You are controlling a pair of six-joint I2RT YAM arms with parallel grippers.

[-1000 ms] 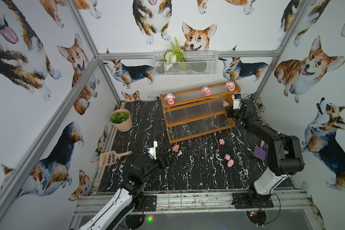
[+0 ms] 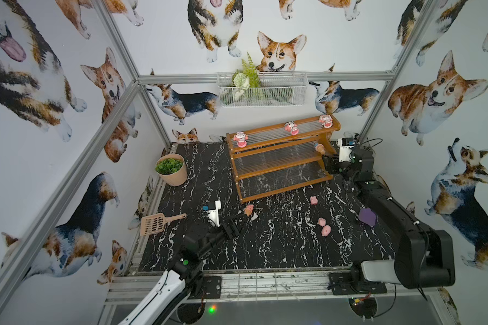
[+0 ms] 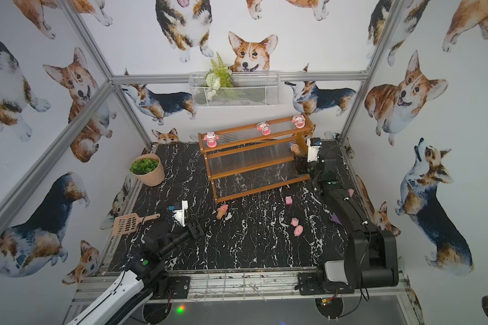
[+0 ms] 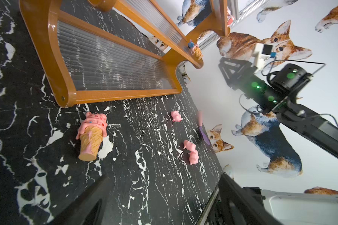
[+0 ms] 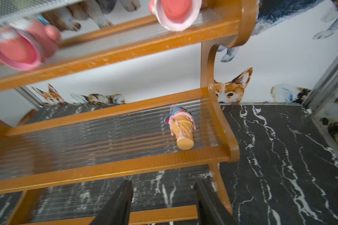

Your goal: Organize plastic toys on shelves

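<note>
The wooden shelf (image 2: 279,193) has three pink figures on top, among them one (image 2: 240,139) at left. An ice cream toy (image 5: 182,131) lies on its middle level at the right end. My right gripper is at that end, in front of and apart from that toy, fingers apart with nothing between. My left gripper is open, low at front left, with a second ice cream toy (image 4: 90,136) on the table just beyond it. Several small pink toys (image 4: 193,157) lie on the table to the right.
A potted plant (image 2: 170,173) and slotted scoop (image 2: 154,222) stand or lie at left. A purple scoop (image 2: 367,216) lies at right under the right arm. A wire basket (image 2: 276,94) hangs on the back wall. Table between shelf and front edge is largely clear.
My right arm has shifted rightward, away from the toy on the middle level. My left gripper has barely moved.
</note>
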